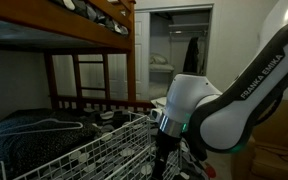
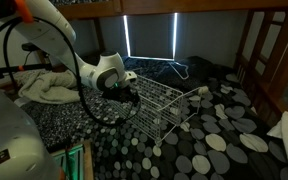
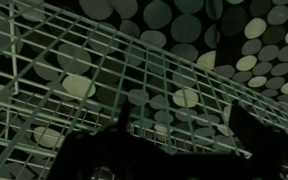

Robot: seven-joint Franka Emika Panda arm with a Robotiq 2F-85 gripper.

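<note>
A white wire basket (image 1: 109,152) stands on the bed, its open grid of wires spread across the wrist view. My gripper is open in the wrist view, its dark fingers apart; only wires and the dotted bedding show beyond them. In exterior view 2 the gripper (image 2: 134,100) is at the left end of the wire basket (image 2: 162,108), close to its top rim. Whether the fingers touch any wire cannot be told.
Dotted dark bedding (image 2: 219,150) surrounds the basket. A white hanger (image 1: 34,128) lies on the dark bedding behind it. The upper bunk (image 1: 59,25) hangs overhead, and a brown armchair (image 1: 274,155) stands at the right.
</note>
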